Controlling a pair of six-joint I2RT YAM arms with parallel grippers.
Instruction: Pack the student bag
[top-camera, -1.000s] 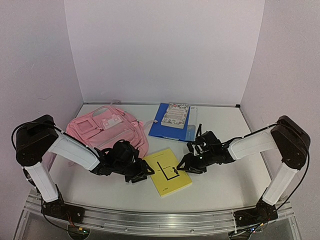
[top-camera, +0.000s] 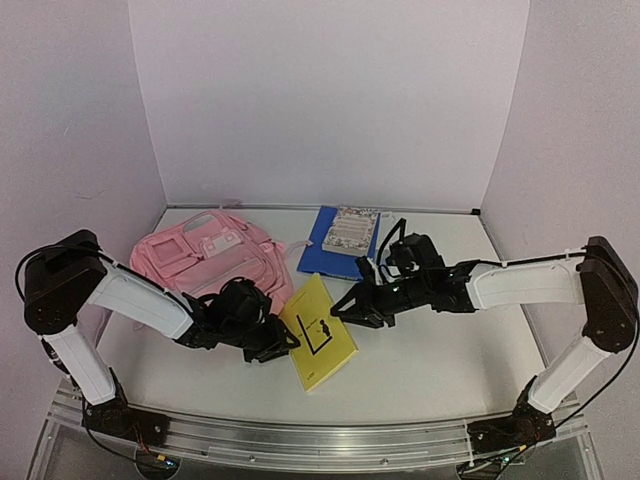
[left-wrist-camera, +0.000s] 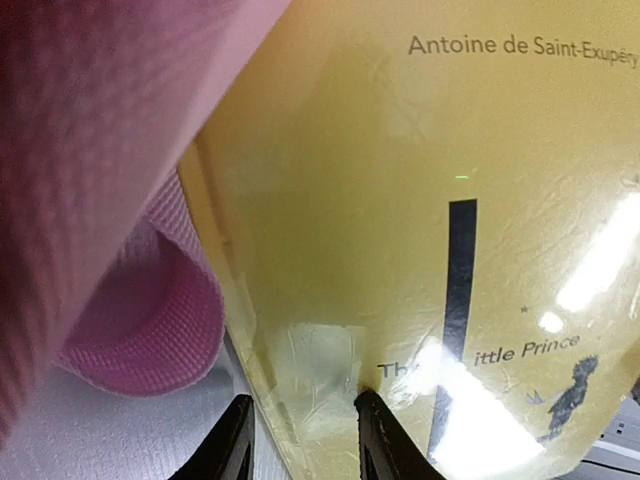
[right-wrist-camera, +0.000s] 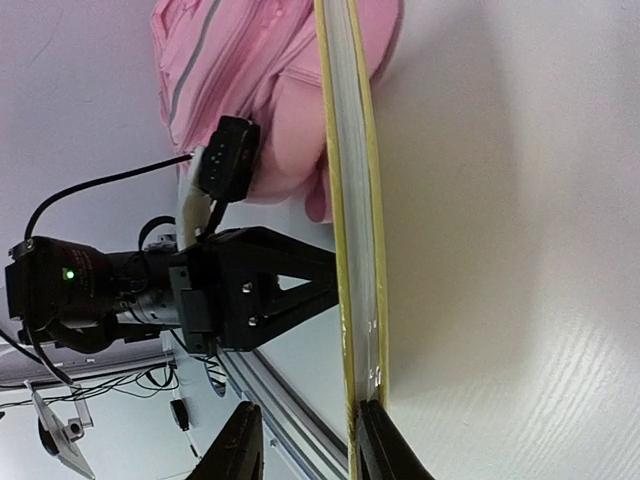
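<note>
A yellow book, The Little Prince (top-camera: 319, 333), is tilted up off the table between my two grippers. At its left edge is my left gripper (top-camera: 278, 345), fingers apart. In the left wrist view one finger (left-wrist-camera: 375, 440) lies against the cover, the other (left-wrist-camera: 232, 440) over bare table past the edge. From the right, my right gripper (top-camera: 355, 303) meets the book. The right wrist view shows the book edge-on (right-wrist-camera: 360, 200), beside one fingertip (right-wrist-camera: 372, 430), with clear space to the other finger (right-wrist-camera: 240, 440). The pink bag (top-camera: 205, 250) lies at the left.
A blue folder (top-camera: 312, 258) lies at the back with a patterned booklet (top-camera: 351, 232) on top. A pink strap loop (left-wrist-camera: 190, 340) hangs close to the left gripper. The table's right and front areas are clear.
My right gripper has moved left and away from the front edge. The book's right side has risen from lying flat, and the book has turned. The left gripper has shifted slightly left.
</note>
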